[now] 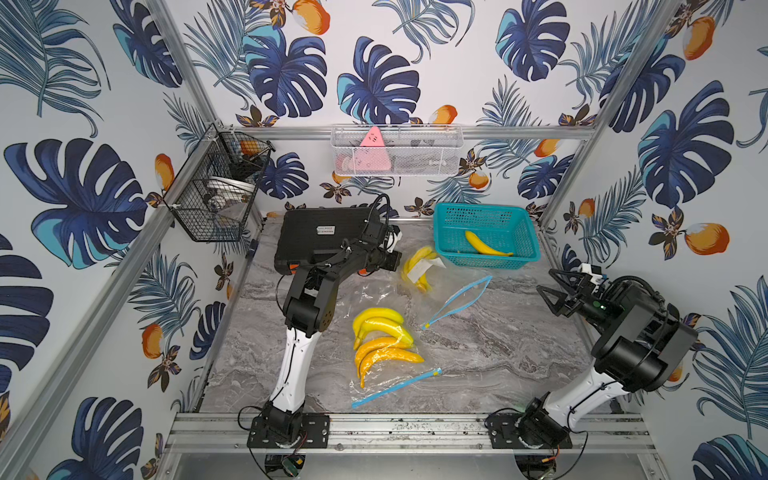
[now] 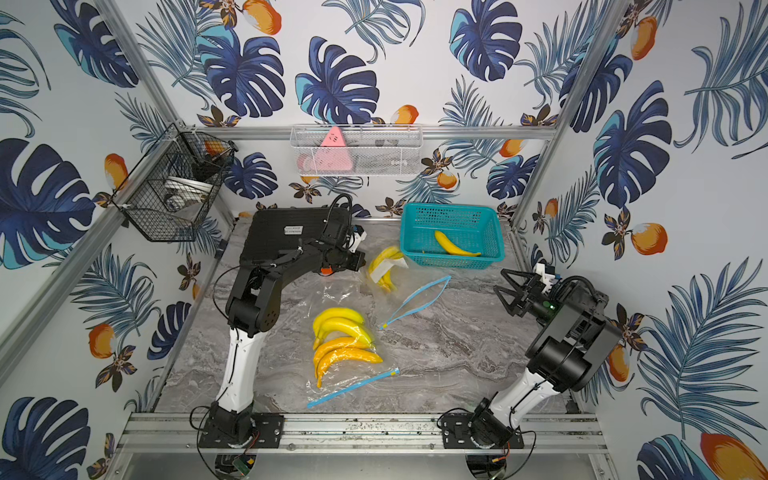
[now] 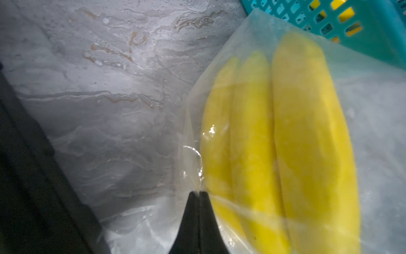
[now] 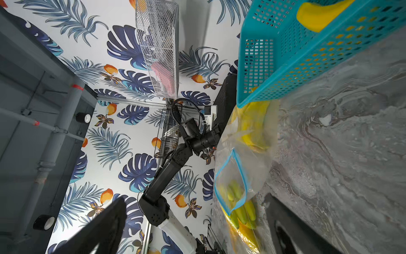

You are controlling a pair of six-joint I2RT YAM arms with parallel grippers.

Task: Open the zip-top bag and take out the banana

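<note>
A clear zip top bag [image 1: 441, 288] lies in front of the basket with yellow bananas [image 1: 417, 268] at its far end. Its blue zip edge [image 4: 230, 182] is spread into a loop, so the mouth stands open. At the bag's closed left end is my left gripper, shut, its fingertips against the film; whether plastic is pinched between them I cannot tell. One banana [image 1: 486, 245] lies in the turquoise basket [image 1: 448, 254]. Well to the right, clear of everything, my right gripper [image 1: 544, 294] is open and empty.
A second zip bag [image 1: 376, 380] with several bananas lies nearer the front, its blue strip [image 1: 396, 389] straight. Behind the left gripper sits a black case [image 1: 320, 228]. Bare tabletop [image 1: 512, 344] stretches between the bags and the right arm.
</note>
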